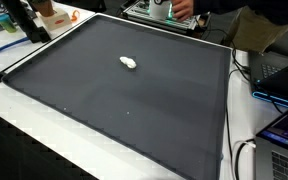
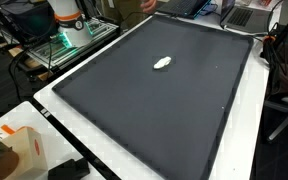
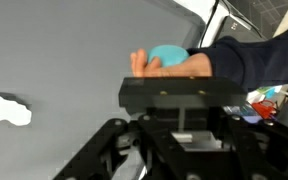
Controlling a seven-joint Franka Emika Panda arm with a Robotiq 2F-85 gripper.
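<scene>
At the top edge of exterior view 1, the lower end of the white arm (image 1: 159, 10) shows beside a person's hand (image 1: 182, 8). In the wrist view, dark parts of my gripper fill the bottom middle, and how far apart its fingers stand is unclear. Just beyond them a hand (image 3: 169, 68) in a dark sleeve is at a round teal thing (image 3: 168, 55). Part of that thing is covered by the person's fingers. A small white object (image 1: 128, 62) lies alone on the dark grey mat, off to the left in the wrist view.
The mat (image 2: 154, 110) is otherwise bare and wide open. Laptops (image 1: 279, 125) and cables line the right of exterior view 1. A dark-sleeved person (image 1: 254, 8) stands at the table's far end. Cluttered items (image 1: 49, 15) sit at the far left.
</scene>
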